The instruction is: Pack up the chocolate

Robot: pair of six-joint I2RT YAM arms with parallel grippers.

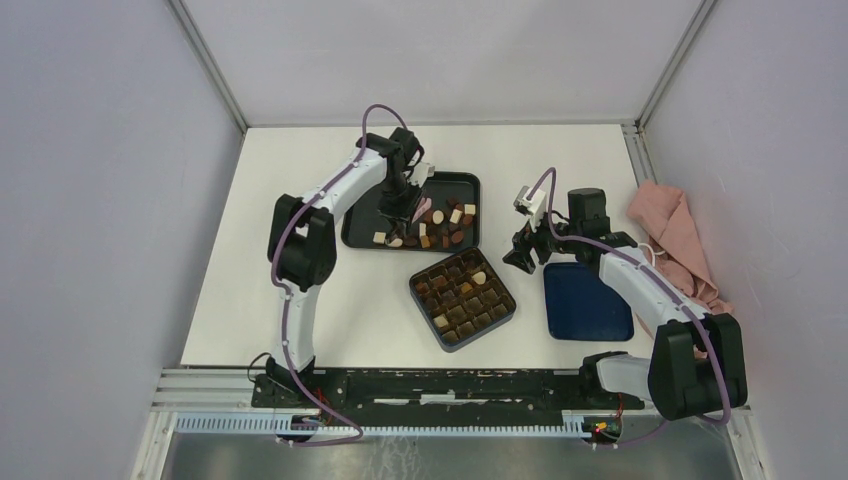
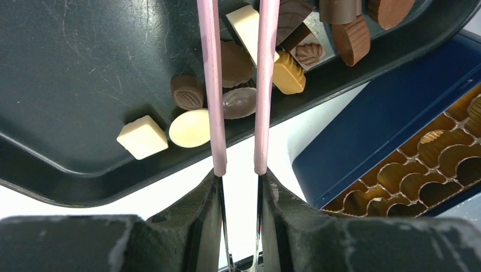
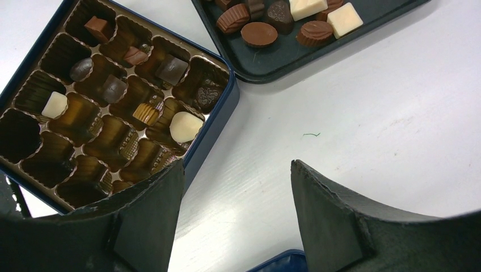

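A black tray [image 1: 360, 220] at the back holds loose white, brown and caramel chocolates. My left gripper is over it, its two pink fingers part open above the pieces, with white and dark chocolates beneath and nothing clearly held. The chocolate box [image 1: 462, 298], dark with a gold compartment insert, sits in front of the tray; some compartments hold chocolates, others are empty. My right gripper stands apart to the right of the box, its black fingers open with bare table between them.
An empty blue tray [image 1: 588, 300] lies at the right, beside a pink cloth [image 1: 665, 235]. The left part of the white table [image 1: 240, 290] is clear apart from the left arm over it.
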